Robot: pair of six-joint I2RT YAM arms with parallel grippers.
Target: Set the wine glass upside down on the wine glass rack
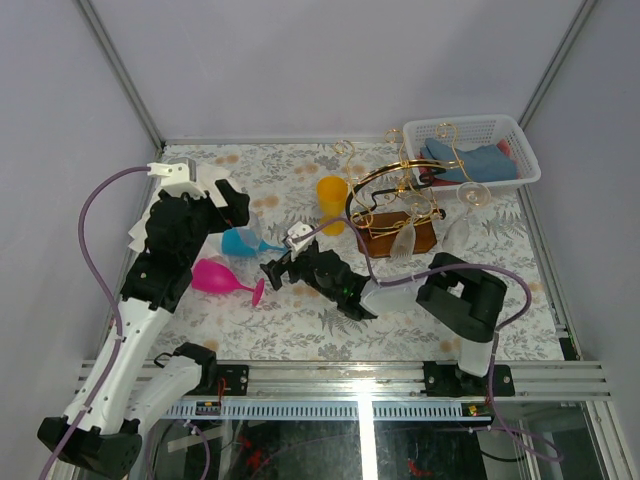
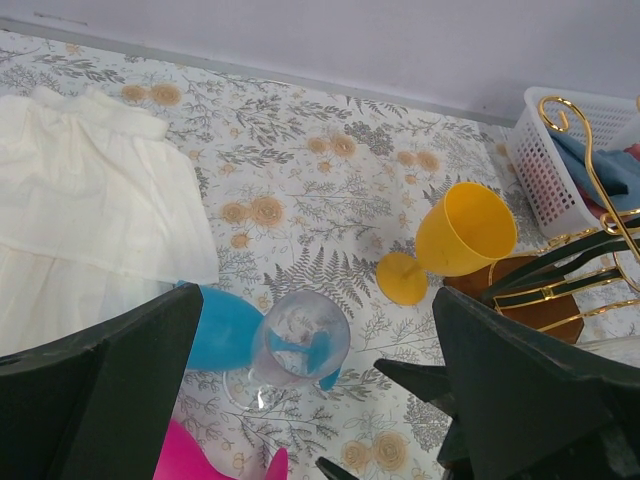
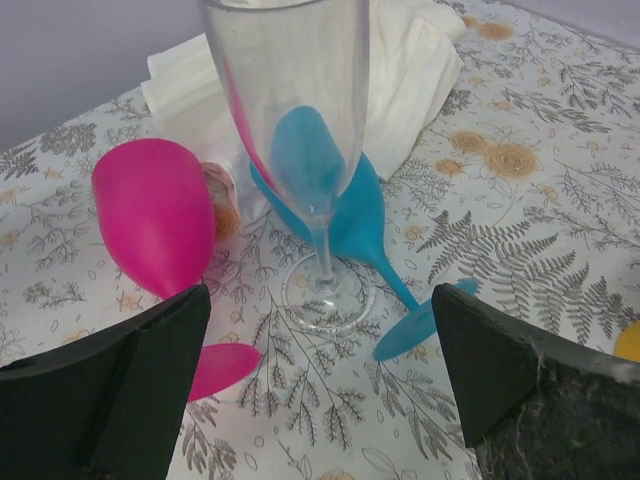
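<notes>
A clear glass (image 3: 300, 110) stands upright on the table in the right wrist view, straight ahead of my right gripper, whose open fingers are empty and short of it. A blue glass (image 1: 245, 243) and a pink glass (image 1: 222, 278) lie on their sides around it. Behind, the yellow glass (image 2: 462, 232) stands upright. The gold rack (image 1: 400, 190) on its wooden base is right of centre, with clear glasses (image 1: 404, 243) hanging from it. My left gripper (image 1: 232, 205) is open and empty, high above the left side.
A white basket (image 1: 530, 165) holding blue and red cloth is at the back right. White cloth (image 2: 100, 190) covers part of the left side. The front of the table (image 1: 260, 335) is clear.
</notes>
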